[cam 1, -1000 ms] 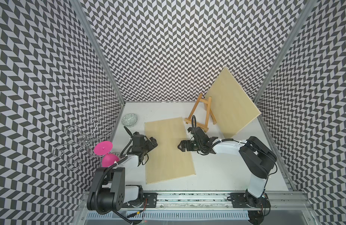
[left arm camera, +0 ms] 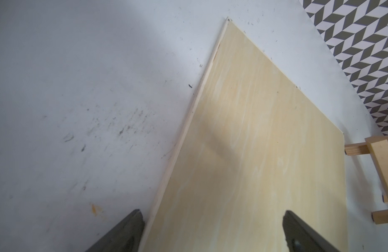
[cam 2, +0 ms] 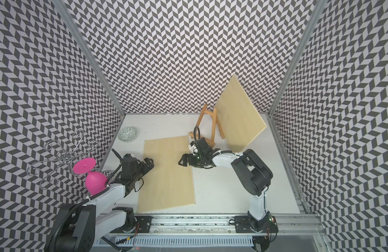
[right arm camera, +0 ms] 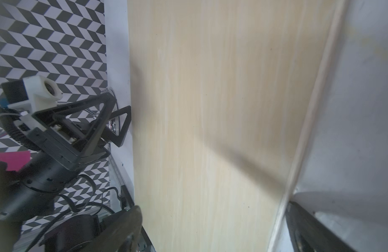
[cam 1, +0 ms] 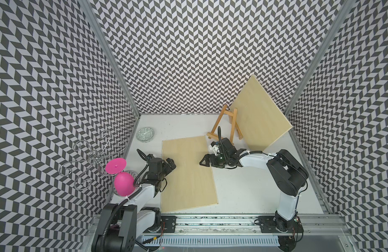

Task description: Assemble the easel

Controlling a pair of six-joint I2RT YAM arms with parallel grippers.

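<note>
A pale wooden board (cam 1: 187, 184) lies flat mid-table. At its left edge my left gripper (cam 1: 170, 163) is open, with that edge between its fingers in the left wrist view. My right gripper (cam 1: 205, 160) is open at the right edge, a fingertip (right arm camera: 301, 222) beside the rim. Behind it stands the wooden easel frame (cam 1: 234, 121), its lower part partly hidden by my right arm. A second board (cam 1: 261, 113) stands tilted beside the frame at the back right.
A green patterned disc (cam 1: 145, 134) lies at the back left. A wire stand with pink pieces (cam 1: 115, 166) is at the left. Free table shows at the back centre and front right.
The flat board has shifted slightly and turned to lie straighter than about a second ago, its near end now lower in view. Both arms moved slightly with it.
</note>
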